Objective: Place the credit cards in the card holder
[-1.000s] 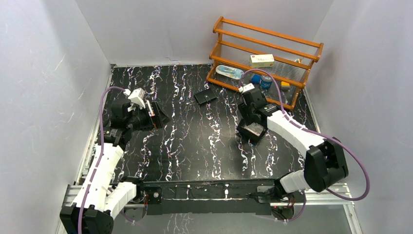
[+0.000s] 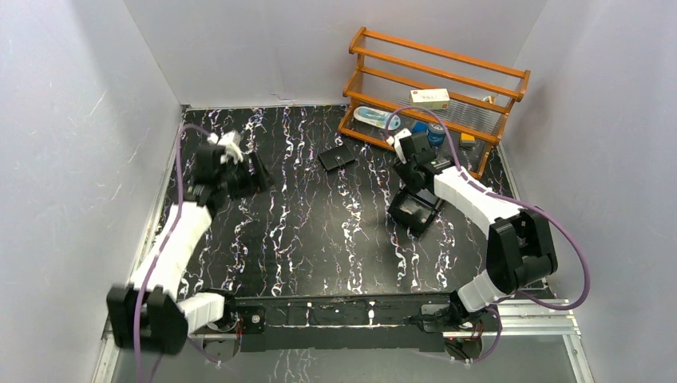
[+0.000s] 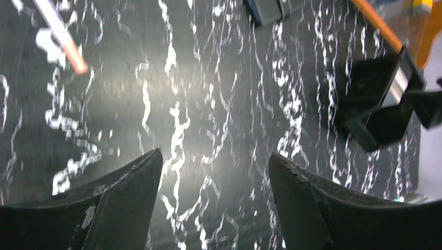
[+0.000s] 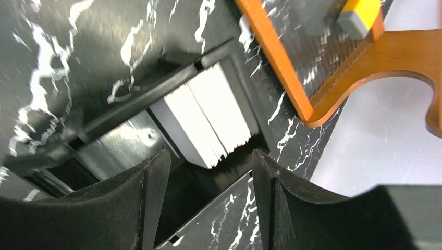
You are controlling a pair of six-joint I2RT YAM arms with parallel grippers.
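Observation:
A black open box (image 2: 411,219) stands right of centre, with a stack of white cards (image 4: 206,112) in one compartment. My right gripper is over it, fingers apart, nothing visibly held. My left gripper is over the left side of the table, open, nothing between its fingers in the wrist view. A small black case (image 2: 335,158) lies at the middle back. A blurred pale strip (image 3: 60,34) shows at the upper left of the left wrist view; I cannot tell what it is.
A wooden rack (image 2: 355,80) with a light box (image 2: 429,99), a blue can (image 2: 436,134) and other items stands at the back right. The middle and front of the table are clear. Walls bound both sides.
The left arm is moving, blurred, its wrist shifted slightly back and up in the top view. The right arm has shifted over the past second, its gripper staying above the box.

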